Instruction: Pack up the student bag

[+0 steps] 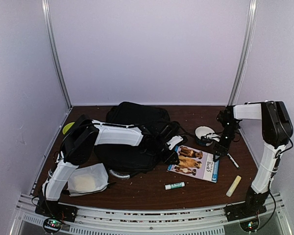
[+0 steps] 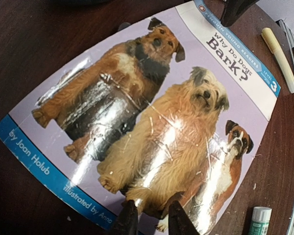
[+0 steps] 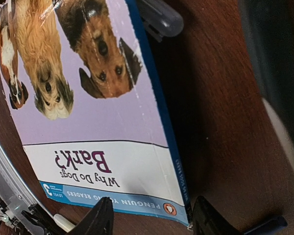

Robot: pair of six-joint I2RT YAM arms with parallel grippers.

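A picture book with dogs on its cover lies face up on the table, right of the black bag. In the left wrist view my left gripper is part open over the bottom edge of the book, with a gap between its fingers. At the title end, my right gripper is part open; one of its fingers is close to the book's spine corner. Whether that finger touches the corner, I cannot tell. The left arm hides part of the bag.
A round bowl, white inside and dark outside, sits behind the book. To the right are a pen and a cream marker. A glue stick lies in front, a pale pouch at front left, a yellow-green item far left.
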